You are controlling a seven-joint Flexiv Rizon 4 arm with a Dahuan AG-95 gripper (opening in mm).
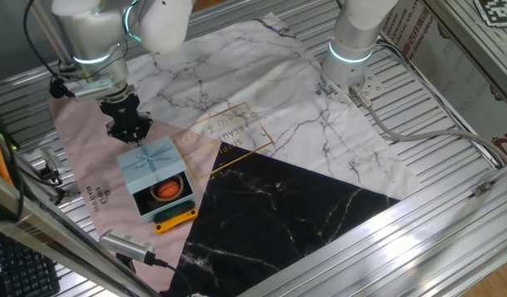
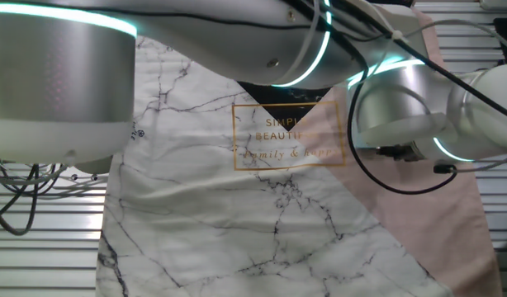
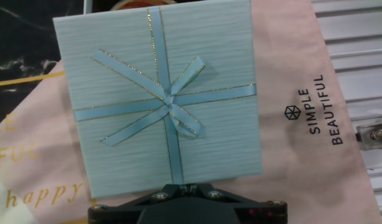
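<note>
A light blue gift box [image 1: 190, 205] stands on the pink part of the cloth. Its lid [image 1: 149, 163], tied with a blue ribbon bow, covers the rear part and leaves the front open. Inside that opening show an orange ball [image 1: 168, 189] and a tan ring around it. My gripper [image 1: 139, 140] is at the lid's rear edge, on the side away from the opening. In the wrist view the lid [image 3: 216, 137] fills the middle, and the gripper has its fingertips together at the lid's near edge. Nothing shows between them. Whether they touch the lid I cannot tell.
A yellow object [image 1: 176, 221] lies against the box's front side. Near the cloth's left edge is a grey device [image 1: 127, 246] with a cable. The white marble [image 1: 262, 74] and black marble [image 1: 262, 223] areas of the cloth are clear.
</note>
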